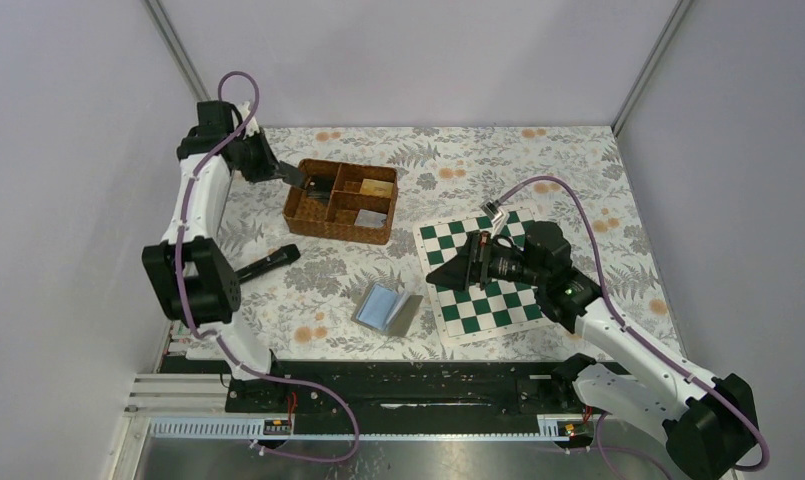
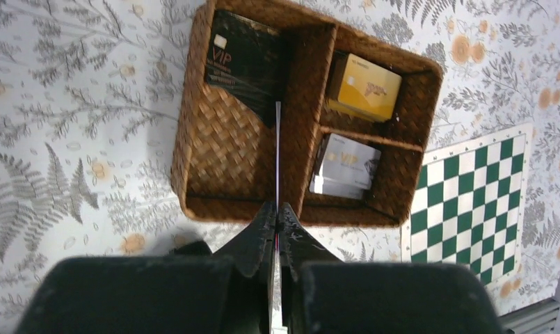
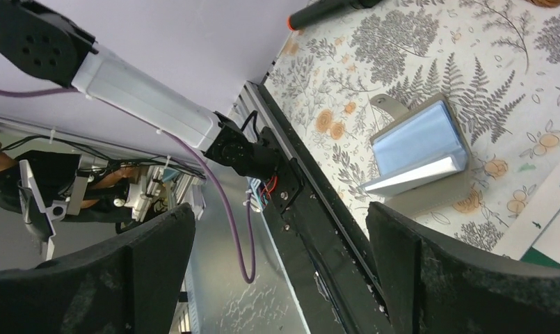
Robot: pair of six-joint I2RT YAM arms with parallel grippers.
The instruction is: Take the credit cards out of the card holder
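A thin card (image 2: 277, 153), seen edge-on in the left wrist view, is pinched in my left gripper. From the top it looks dark grey, just past the fingertips at the basket's left side. The woven basket (image 2: 232, 160) lies below; black VIP cards (image 2: 245, 52) are in its long left compartment, yellow cards (image 2: 367, 87) and silver cards (image 2: 345, 163) in the two smaller right ones. The card holder (image 3: 419, 149) lies unfolded at the table's front, blue sleeves showing. My right gripper is open and empty, above the checkered board.
A green-and-white checkered board (image 1: 526, 314) lies flat right of the card holder. A black microphone (image 1: 268, 262) lies at the left, in front of the basket. The table's back right is clear.
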